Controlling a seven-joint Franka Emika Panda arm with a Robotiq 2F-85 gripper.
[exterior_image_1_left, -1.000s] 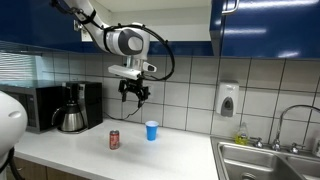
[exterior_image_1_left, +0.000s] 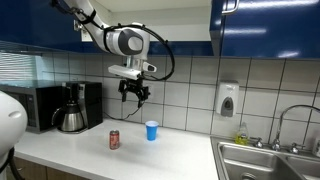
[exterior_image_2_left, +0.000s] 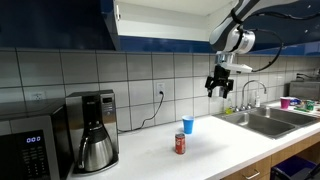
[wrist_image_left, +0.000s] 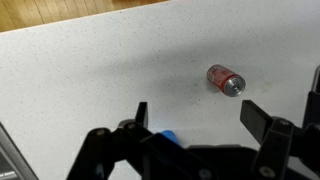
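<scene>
A red can (exterior_image_1_left: 114, 139) stands upright on the white counter (exterior_image_1_left: 175, 150), and a blue cup (exterior_image_1_left: 151, 130) stands farther back near the tiled wall. From the wrist view the can (wrist_image_left: 226, 80) appears upper right of centre, while part of the blue cup (wrist_image_left: 170, 135) peeks out between the fingers at the bottom. High above the counter, clear of both objects, hangs my gripper (exterior_image_1_left: 133, 97). Its two black fingers (wrist_image_left: 137, 116) are spread wide in the wrist view, with nothing held between them.
At the left end of the counter are a coffee maker (exterior_image_2_left: 95, 130) with its carafe and a microwave (exterior_image_2_left: 27, 147). A sink (exterior_image_1_left: 255, 160) with a faucet lies to the right, a soap bottle (exterior_image_1_left: 242, 134) behind it. Counter around the can is clear.
</scene>
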